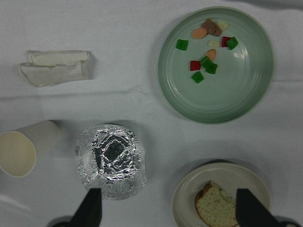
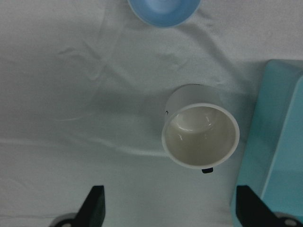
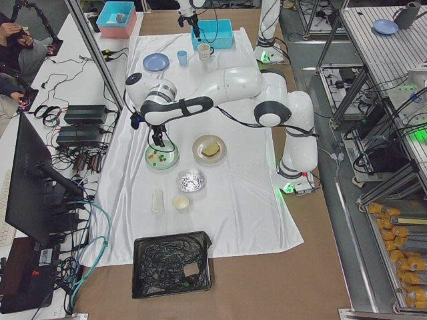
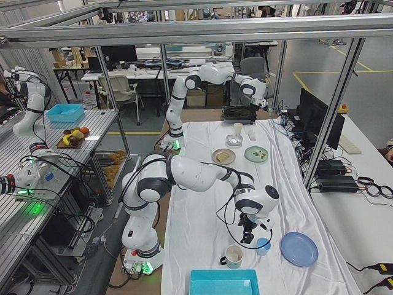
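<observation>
My left gripper (image 3: pixel 157 140) hangs open over the table beside a green plate (image 1: pixel 218 94) of small food pieces. Below it in the left wrist view are a plate (image 1: pixel 184 208) with bitten bread (image 1: pixel 210 208), crumpled foil (image 1: pixel 111 161), a paper cup (image 1: pixel 38 142) and a folded white wrapper (image 1: pixel 54 68). My right gripper (image 4: pixel 248 233) is open at the other end, above a white mug (image 2: pixel 199 142) beside a blue cup (image 2: pixel 163 14), with nothing between its fingers.
A turquoise bin (image 4: pixel 224 284) stands at the right arm's end, near a blue plate (image 4: pixel 299 249). A black lined bin (image 3: pixel 172 287) lies at the opposite end. The white cloth (image 3: pixel 253 213) has bare stretches between.
</observation>
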